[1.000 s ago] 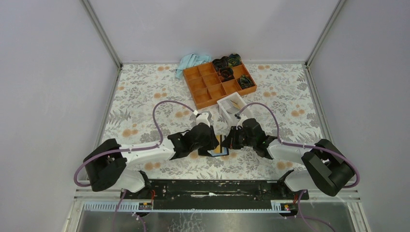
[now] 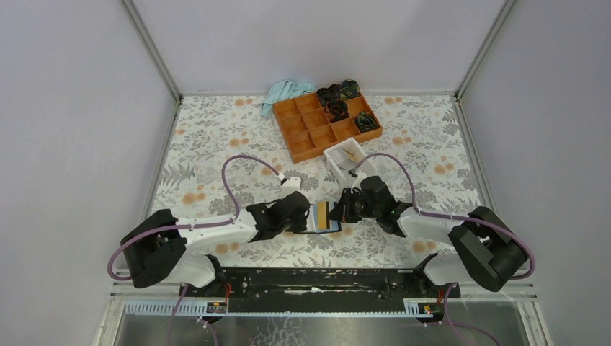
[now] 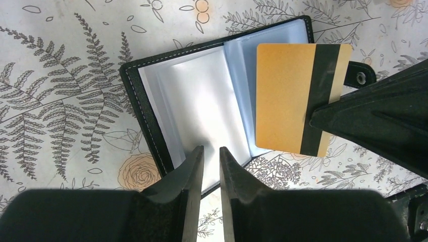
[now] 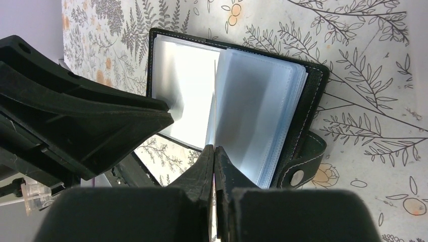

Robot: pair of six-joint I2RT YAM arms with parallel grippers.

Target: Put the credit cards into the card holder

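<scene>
The gold card with a dark stripe (image 3: 282, 96) stands above the open card holder, its stripe end at my right gripper. The right wrist view catches this card edge-on as a thin upright line. My right gripper is shut on it. Dark-bordered, the card holder (image 4: 252, 96) lies open on the table, clear bluish sleeves on one side and a pale page (image 3: 202, 96) on the other. Over that pale page, my left gripper is part open, with a narrow empty gap between its fingertips and the card off to its right.
Behind the right gripper stands a white box (image 2: 332, 169) with something card-like inside. Farther back are a brown compartment tray (image 2: 302, 156) holding dark coiled items and a blue cloth (image 2: 286, 91). The patterned table is free at both sides.
My left gripper has moved left, away from the gold card, uncovering more of the card and the holder. The right arm has stayed almost still.
</scene>
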